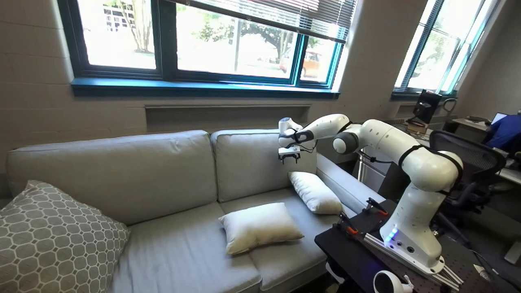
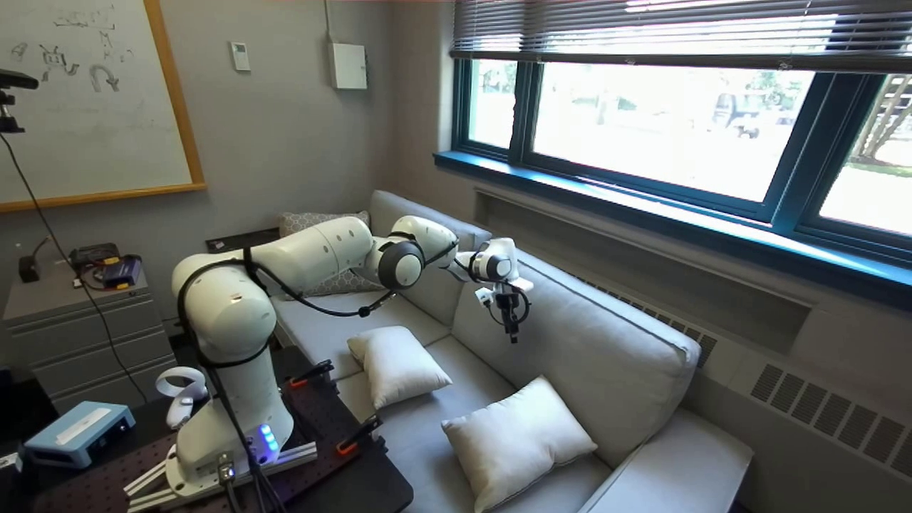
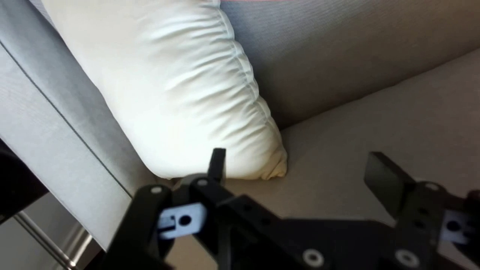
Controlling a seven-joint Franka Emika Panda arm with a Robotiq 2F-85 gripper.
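My gripper [image 1: 289,160] hangs high over the sofa seat, in front of the right back cushion. In the wrist view its two black fingers stand wide apart, so the gripper is open, with sofa fabric and a corner of a cream pillow visible beyond the gap. A cream pillow [image 1: 316,193] leans by the sofa's right arm, below and to the right of the gripper in exterior view 1. It fills the upper left of the wrist view, one corner near the left finger [image 3: 218,164], which overlaps it in the picture. A second cream pillow [image 1: 261,227] lies flat on the middle of the seat.
A large patterned grey pillow [image 1: 61,239] rests at the sofa's left end. Black clamps [image 1: 347,224] stick up from the edge of the dark table [image 1: 342,251] carrying my base. The sofa's left seat [image 1: 180,249] has bare room.
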